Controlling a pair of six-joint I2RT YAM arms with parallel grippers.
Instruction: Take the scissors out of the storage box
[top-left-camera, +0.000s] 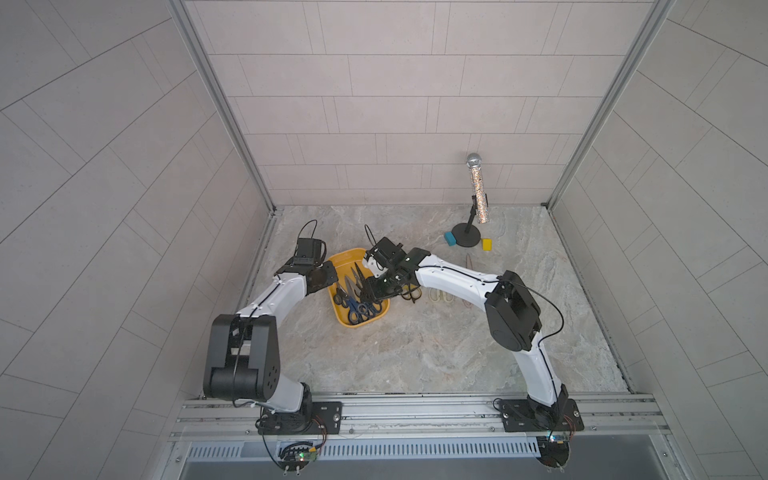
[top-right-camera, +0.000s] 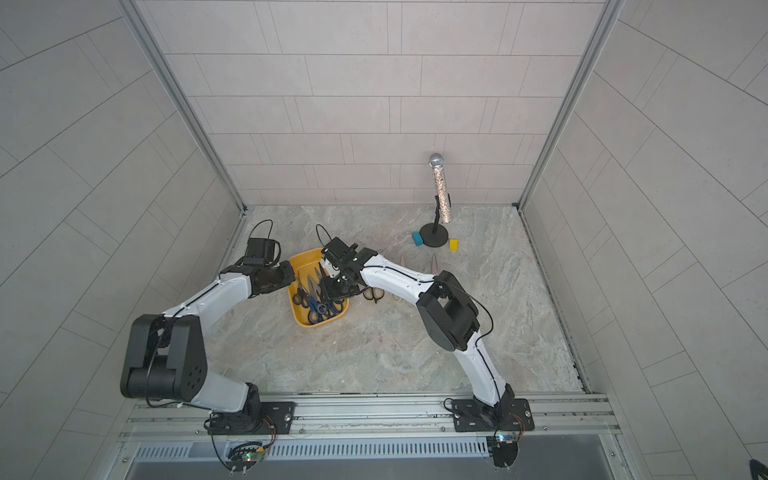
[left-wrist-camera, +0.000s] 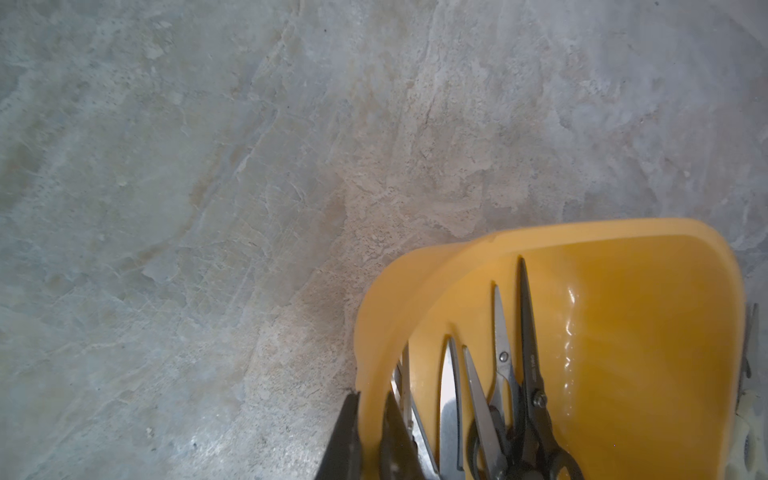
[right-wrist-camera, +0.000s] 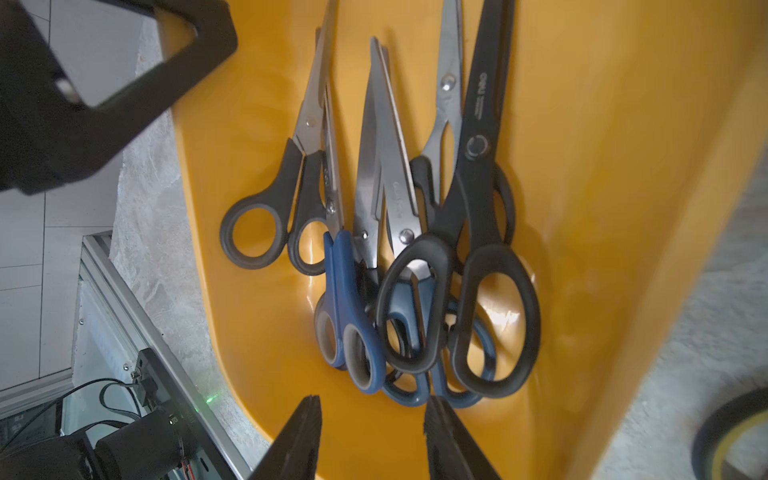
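The yellow storage box (left-wrist-camera: 608, 233) holds several pairs of scissors with black or blue handles. My left gripper is shut on the box's left wall near its rim, one finger outside and one inside. My right gripper hangs open over the box with nothing between its fingers. In the right wrist view, large black scissors (right-wrist-camera: 477, 148) lie uppermost at the right of the pile. Smaller black-handled scissors (right-wrist-camera: 280, 196) lie at the left, with blue-handled scissors (right-wrist-camera: 352, 320) between them. Some scissors beneath are partly hidden.
Right of the box, black and yellow scissors (top-left-camera: 412, 293) lie on the table, partly covered by my right arm, with pale scissors (top-left-camera: 441, 295) beyond. A black stand (top-left-camera: 466, 234), a blue block (top-left-camera: 449, 238) and a yellow block (top-left-camera: 486, 245) are behind. The front table is clear.
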